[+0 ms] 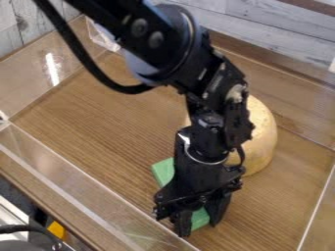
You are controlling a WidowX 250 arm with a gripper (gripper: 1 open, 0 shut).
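Note:
My black gripper (194, 201) reaches down from the top of the camera view to the front middle of the wooden tray floor, beside the clear front wall. It is closed on a green object (165, 172), which is mostly hidden under the fingers; only parts of its edges show. Just behind the gripper, on the right, sits a round tan object (252, 137), partly covered by the arm.
The wooden floor (94, 128) is clear to the left and back. Low clear walls (59, 173) edge the tray at the front left and right. White wood-grain panels (268, 25) stand behind.

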